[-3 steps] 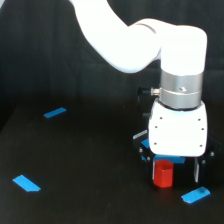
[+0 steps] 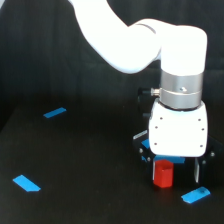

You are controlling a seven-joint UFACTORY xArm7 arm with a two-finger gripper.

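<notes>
A small red block (image 2: 163,174) is on the dark table, just under the white hand at the lower right. Over it, pointing down, is my gripper (image 2: 175,176). Its dark fingers are hard to make out against the black surface, but they seem to stand apart, one near the block's left and one well to its right. Whether either touches the block, I cannot tell.
Blue strips lie on the table: one at the far left (image 2: 55,112), one at the near left (image 2: 26,184), and one at the near right (image 2: 195,195). More blue (image 2: 172,158) shows behind the red block, partly covered by the hand. The middle and left of the table are otherwise clear.
</notes>
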